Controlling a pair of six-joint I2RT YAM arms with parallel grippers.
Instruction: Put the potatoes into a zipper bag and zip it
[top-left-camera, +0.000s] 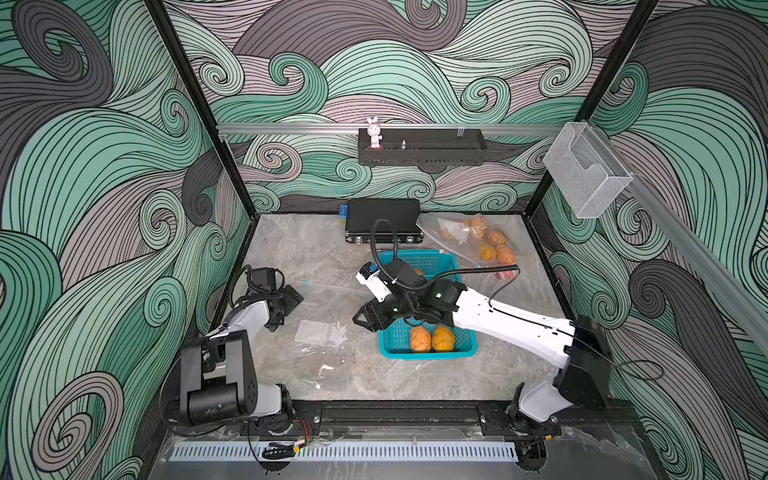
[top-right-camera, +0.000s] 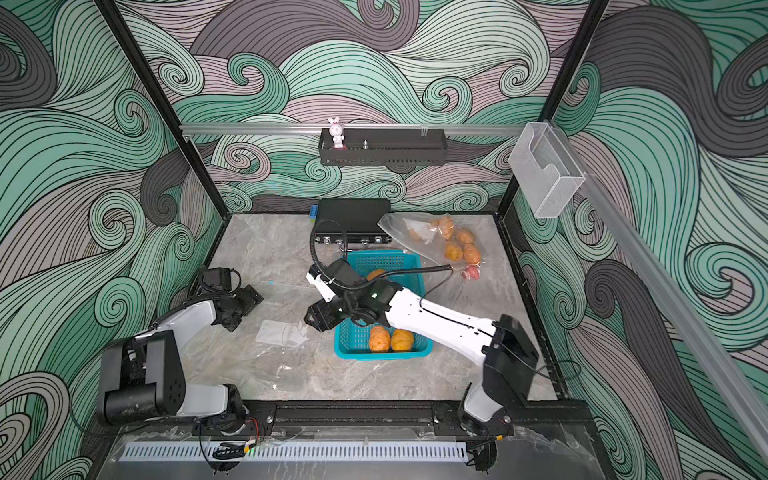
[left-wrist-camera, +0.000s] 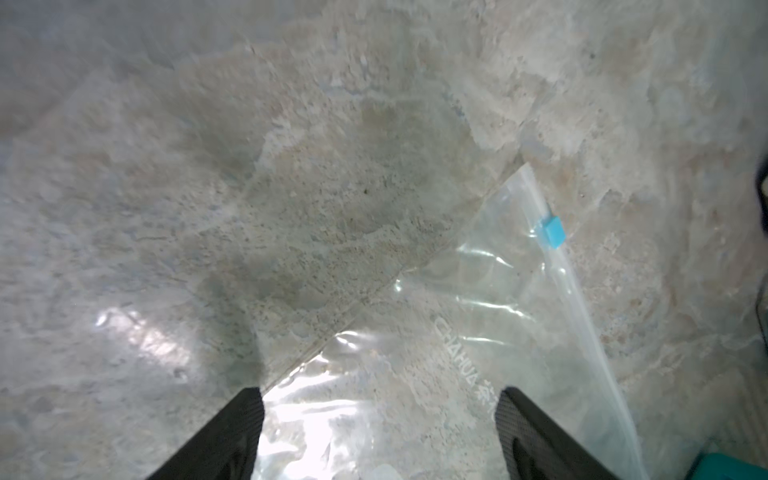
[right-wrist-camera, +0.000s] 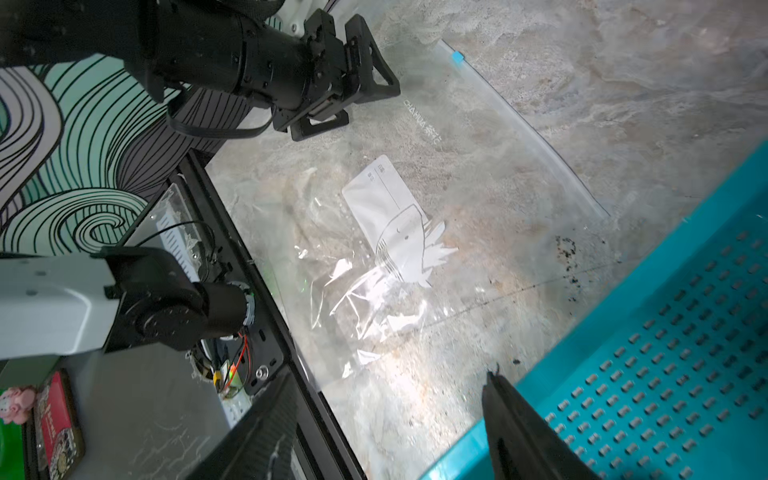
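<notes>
A clear zipper bag with a white printed patch lies flat on the grey table; its blue slider is at a corner. My left gripper is open over that end, fingers apart. My right gripper is open above the left side of the teal basket, empty. Two potatoes, one orange and one yellow, sit in the basket's front; another shows partly behind the right arm.
A filled bag of potatoes lies back right, a red item beside it. A black case stands at the back. The back-left table is clear.
</notes>
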